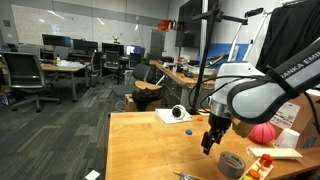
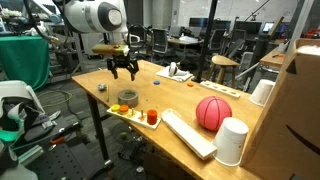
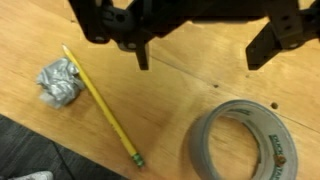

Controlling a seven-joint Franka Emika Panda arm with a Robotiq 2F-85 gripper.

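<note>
My gripper is open above the wooden table, with nothing between its fingers. In the wrist view, a roll of grey tape (image 3: 202, 150) lies flat at lower right, below and beyond the right finger. A yellow pencil (image 3: 105, 105) with a green end lies to the left, and a crumpled silvery ball (image 3: 60, 83) sits beside its tip. From the second exterior view, my gripper (image 2: 122, 74) hangs over the table's left end, with the tape roll (image 2: 128, 98) below it. Neither the roll nor the pencil is touched.
A tray with small yellow, orange and red items (image 2: 134, 116) stands near the tape. Farther right are a long white block (image 2: 188, 134), a pink-red dome (image 2: 213, 111), a white mug (image 2: 230, 141) and a large cardboard box (image 2: 282, 118). Much of the table's middle (image 1: 145, 140) is bare.
</note>
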